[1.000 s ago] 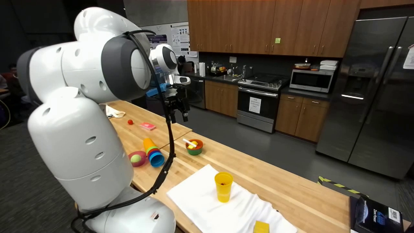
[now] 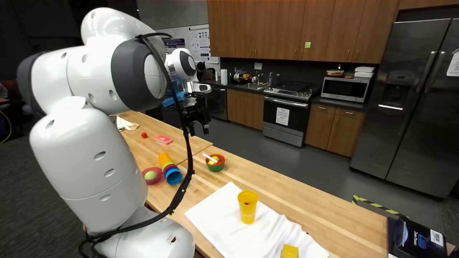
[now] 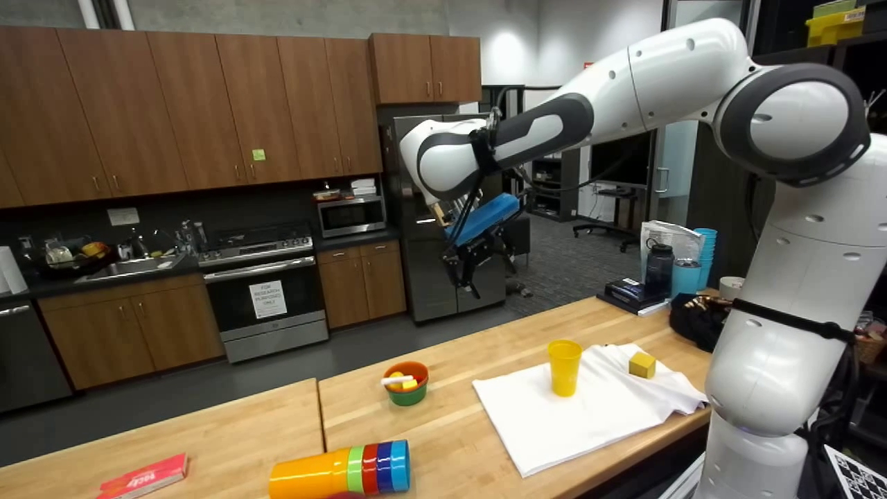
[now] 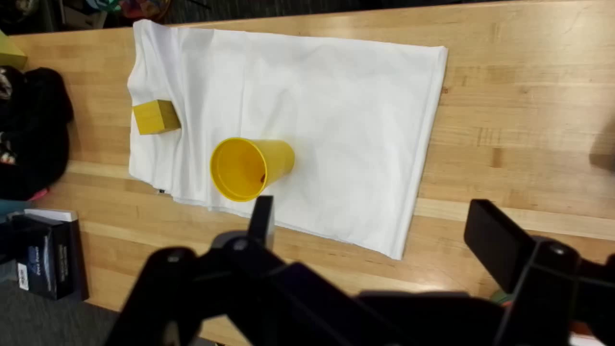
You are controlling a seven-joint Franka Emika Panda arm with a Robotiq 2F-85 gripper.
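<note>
My gripper is raised well above the counter, its black fingers wide apart with nothing between them. In the second exterior view the gripper (image 3: 467, 270) hangs in the air to the left of a yellow cup and higher than it. That yellow cup (image 3: 565, 374) stands upright on a white cloth (image 3: 532, 432); looking into the cup (image 4: 236, 170) from the wrist, I see a small reddish spot inside. A yellow cube (image 3: 642, 364) rests on the same cloth, apart from the cup.
A bowl (image 3: 407, 391) holding several small items stands left of the cloth. Nested coloured cups (image 3: 316, 474) lie on their side near it, beside a pink bowl (image 2: 151, 180) with a ball. A black box (image 2: 417, 238) sits at the counter's far end. Bare wood surrounds the cloth.
</note>
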